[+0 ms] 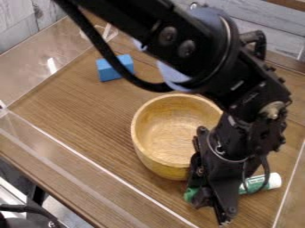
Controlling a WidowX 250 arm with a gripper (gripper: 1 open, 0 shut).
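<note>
My black gripper (pixel 215 198) is low at the bottom right, just in front of a wooden bowl (pixel 165 129), shut on a green tube with a white end (pixel 263 182) that lies near the table surface. The gripper hides the middle of the tube; part of its green end shows beside the fingers. The bowl's inside looks empty where visible, and its right side is hidden behind the arm.
A blue block (pixel 114 68) sits at the back left of the wooden table (pixel 71 116). Clear plastic edging runs along the left and front. The table's left half is mostly free.
</note>
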